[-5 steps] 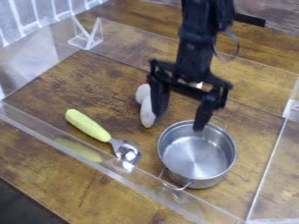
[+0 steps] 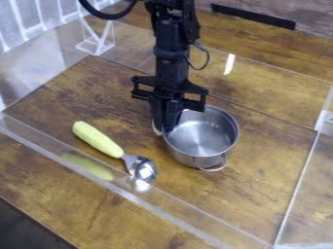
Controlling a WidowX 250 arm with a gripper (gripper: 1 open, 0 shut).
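Note:
My black gripper [image 2: 168, 105] is over the left rim of a steel pot [image 2: 198, 144], its fingers low at that rim; whether anything is between them is hidden. The pot stands upright on the wooden table [image 2: 72, 199]. To its left lies a steel scoop with a pale yellow handle [image 2: 142, 168]. A white object behind the gripper is mostly hidden.
Clear transparent panels [image 2: 299, 195] border the work area at the front and right. The table is clear at the back left and to the right of the pot.
My gripper has moved back and down, away from the camera. The pot has shifted back and to the left along with it.

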